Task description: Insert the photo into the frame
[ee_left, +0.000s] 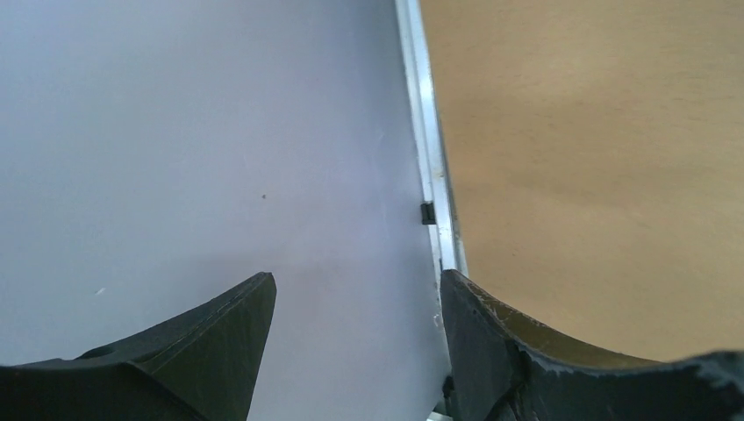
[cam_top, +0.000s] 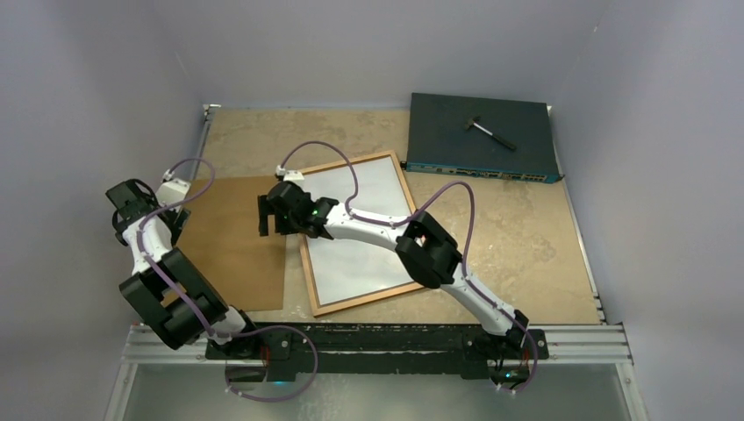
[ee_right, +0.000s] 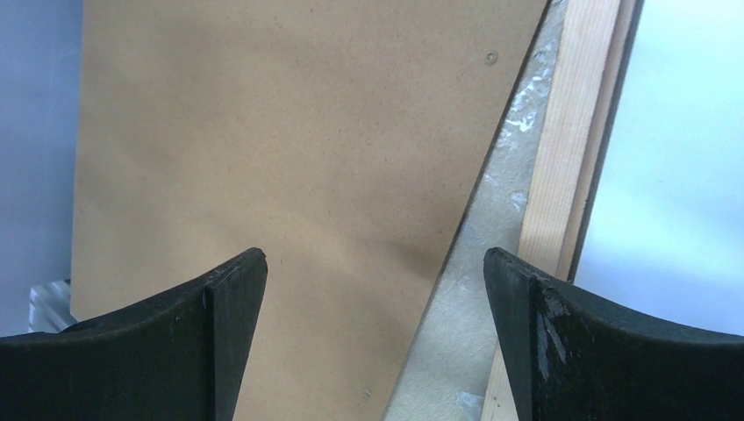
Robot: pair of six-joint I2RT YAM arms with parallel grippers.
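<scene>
A light wooden frame [cam_top: 406, 186] lies tilted on the table, with a white sheet or panel [cam_top: 351, 267] inside it. Whether that white surface is a photo I cannot tell. Left of the frame lies a flat brown board [cam_top: 241, 272], a strip of bare table between them. My left gripper is beyond the board's left edge, by the wall; its fingers stand apart with nothing between. Over the board's right part hangs my right gripper, wide open and empty; in the right wrist view its right finger [ee_right: 570, 342] overlaps the frame's wooden side.
At the back right stands a dark flat box [cam_top: 439, 132] with a hammer [cam_top: 491, 133] on top. A metal rail [ee_left: 430, 114] runs along the left wall. The table's right side [cam_top: 526, 246] is clear.
</scene>
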